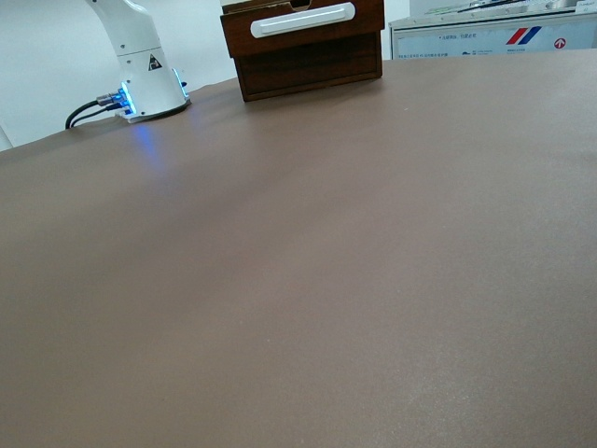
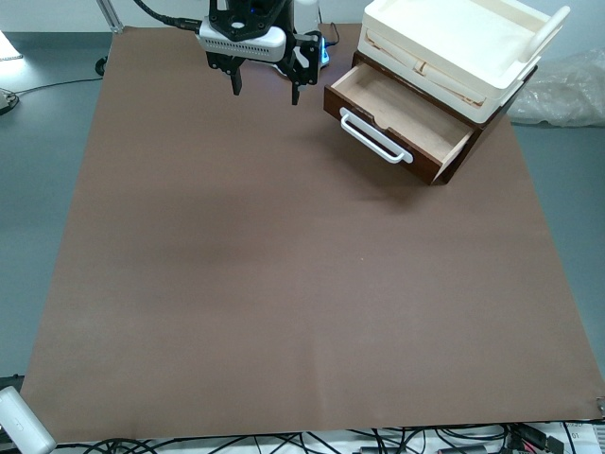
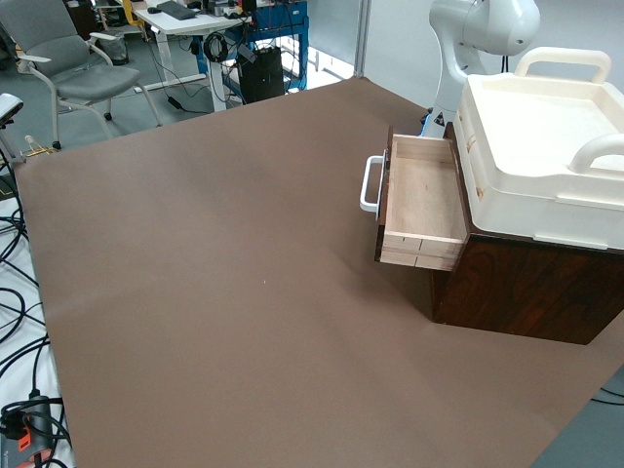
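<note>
My gripper (image 2: 266, 90) hangs at the top of the left view, left of a dark wooden drawer cabinet; its two black fingers are apart, nothing visible between them. The cabinet's drawer (image 2: 397, 113) is pulled out and empty, with a white handle (image 2: 371, 140) on its front. The right view shows the empty drawer (image 3: 425, 195) from above, handle (image 3: 369, 185) facing left. In the top view the cabinet (image 1: 308, 70) stands at the back; the gripper is out of that frame.
A white plastic tray box (image 2: 452, 47) sits on the cabinet. The brown tabletop (image 2: 302, 284) is otherwise clear. The arm's white base (image 1: 154, 89) stands beside the cabinet, with cables behind it.
</note>
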